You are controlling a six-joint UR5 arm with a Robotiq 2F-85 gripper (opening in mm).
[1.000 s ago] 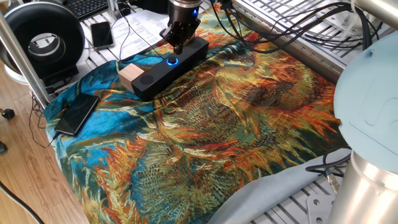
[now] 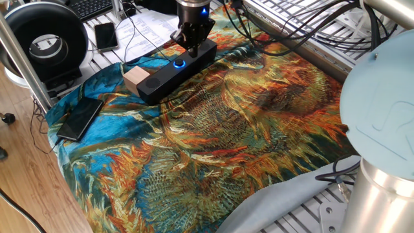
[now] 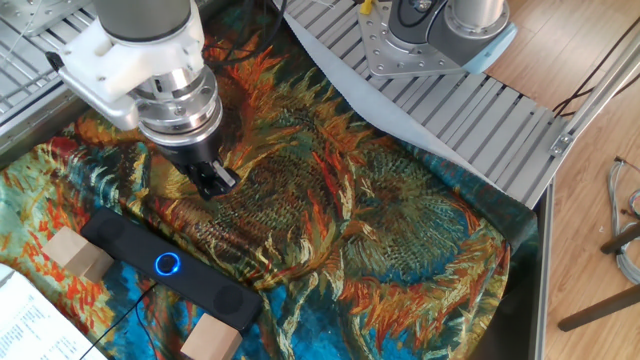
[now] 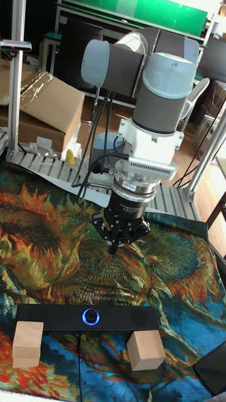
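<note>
My gripper (image 3: 222, 184) points down over the patterned cloth, its fingers drawn together with nothing visible between them. In exterior view 3 the gripper (image 4: 113, 248) hangs on the far side of a long black speaker bar (image 4: 50, 318) with a glowing blue ring. Two plain wooden blocks, one (image 4: 28, 343) at the left and another (image 4: 145, 350) at the right, stand against the bar's near side. Exterior view 1 shows the gripper (image 2: 193, 52) overlapping the bar (image 2: 165, 79); only one block (image 2: 135, 78) is visible there.
A sunflower-patterned cloth (image 2: 213, 142) covers the table, wrinkled but mostly clear. A dark phone (image 2: 80, 119) lies near its left edge. Another phone (image 2: 105, 37) and papers (image 2: 145, 31) are behind. Loose black cables (image 2: 284, 43) hang at the back right.
In exterior view 1 my gripper has shifted slightly to the right, and the pale arm cover at the right edge has moved a little left. The bar, block and phones have stayed put.
</note>
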